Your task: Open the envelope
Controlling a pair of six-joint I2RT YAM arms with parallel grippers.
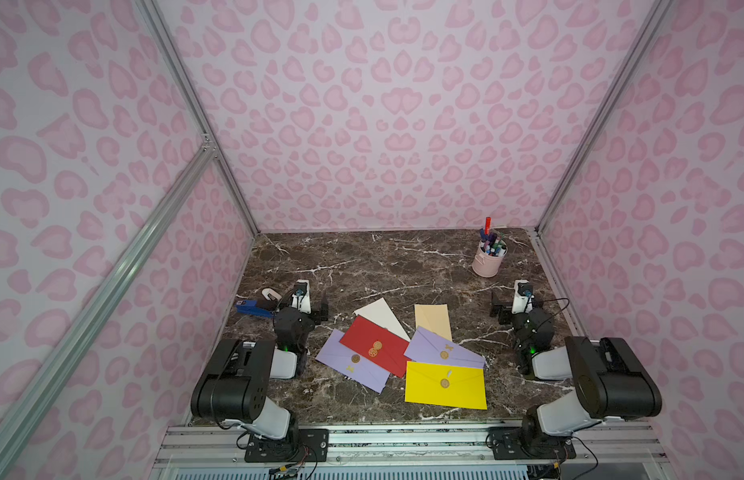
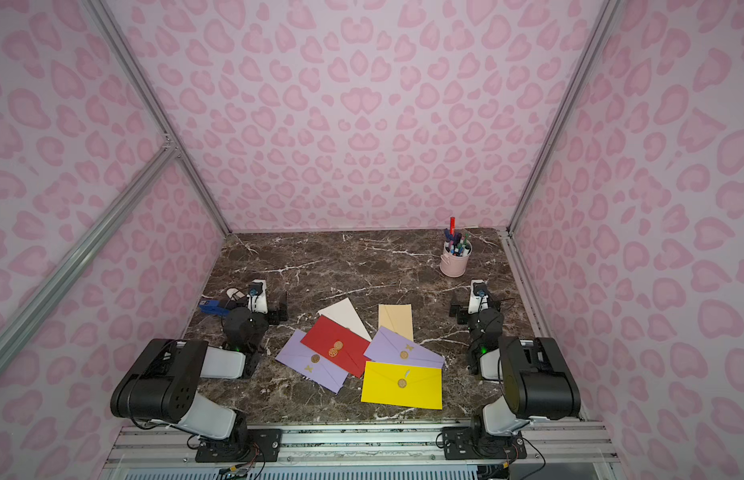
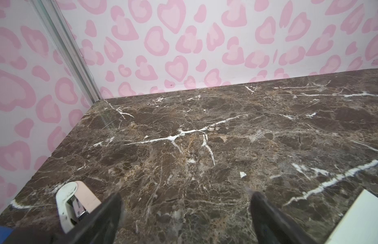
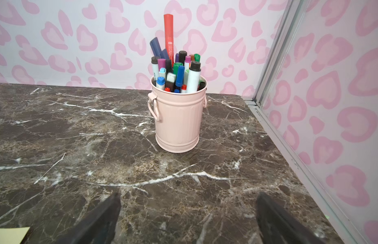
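Note:
Several envelopes lie overlapping on the dark marble table between the arms: a white one (image 1: pixel 381 313), a red one (image 1: pixel 375 345) with gold seals, a purple one (image 1: pixel 351 361) partly under the red, a tan one (image 1: pixel 432 320), another purple one (image 1: pixel 440 345), and a yellow one (image 1: pixel 445 385) with a round seal at the front. All look flat and closed. My left gripper stands open left of the envelopes, nothing between its fingers. Over on their right side is my right gripper, likewise open and empty.
A pink bucket (image 4: pixel 177 120) full of markers stands at the back right. Left of the left arm lie a blue object (image 1: pixel 254 308) and a small pale-and-dark item (image 1: pixel 267 297). The back left and back middle of the table are clear.

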